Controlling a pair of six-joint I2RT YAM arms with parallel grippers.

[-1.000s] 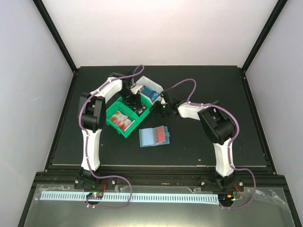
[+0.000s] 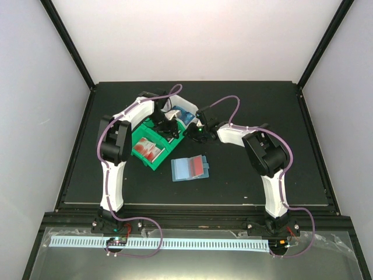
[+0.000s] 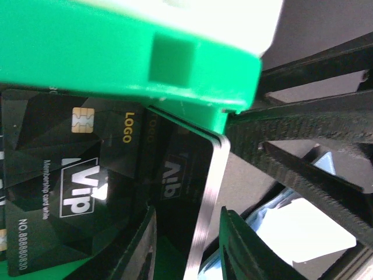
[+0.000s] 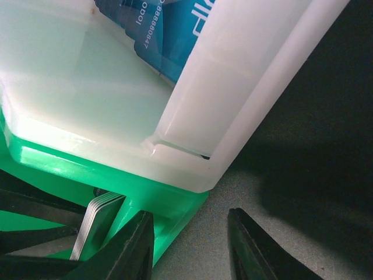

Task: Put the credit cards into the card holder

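Note:
Black VIP cards [image 3: 70,181] lie in a compartment of the green bin [image 2: 154,165]. A thin stack of cards [image 3: 205,201] leans tilted at the compartment's right end. My left gripper is open, one finger on either side of that stack's edge, with a gap to each. At the bin's outer corner, my right gripper stands open; only the green corner and bare table show between its fingers. The blue card holder [image 2: 179,168] lies opened flat in front of the bin, a reddish insert on its right half.
A white bin [image 2: 186,104] with blue cards [image 4: 175,35] adjoins the green bin at the back. Red and white cards [image 2: 148,149] fill the front compartment. The right gripper's dark parts stand close beside the left one. Table is clear on the right.
Over the last second my left gripper has shifted slightly right and forward, covering more of the black cards' compartment. The right arm has barely moved; the holder and bins stay put.

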